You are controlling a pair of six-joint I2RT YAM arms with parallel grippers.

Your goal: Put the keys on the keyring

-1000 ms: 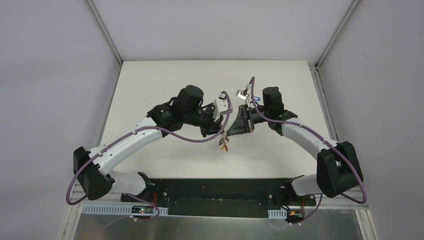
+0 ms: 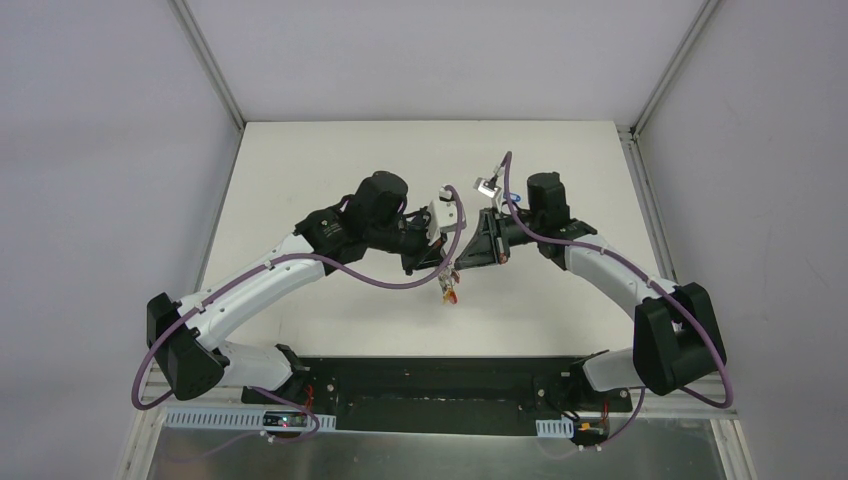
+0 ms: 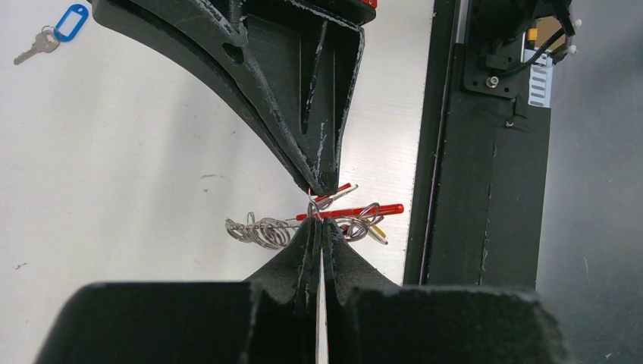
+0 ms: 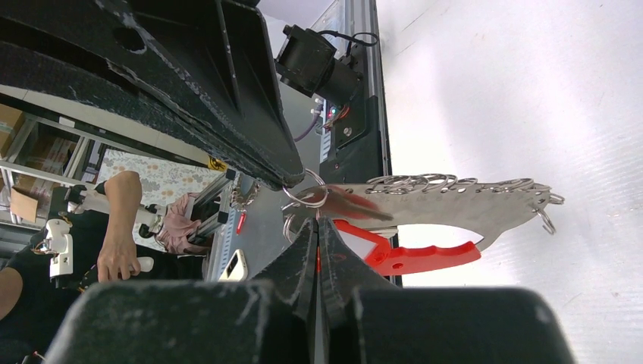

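Above the table centre both grippers meet over a hanging metal multi-tool [image 4: 432,205] with red handles and many wire rings. A split ring [image 4: 322,189] stands between their tips. My left gripper is shut at that ring, and the other gripper's tip touches it from above in the left wrist view. My right gripper is shut at the lower part of the ring, where the tool hangs; how much is between its fingers is hard to tell. A key [image 3: 34,49] with a blue tag [image 3: 73,23] lies on the table.
The white table [image 2: 320,150] is mostly clear around the arms. Its front edge borders a dark rail [image 2: 450,390]. A person's arm shows beyond it in the right wrist view.
The right arm has shifted very slightly, and the hanging tool has swung a little in the top view. The left arm looks almost unchanged.
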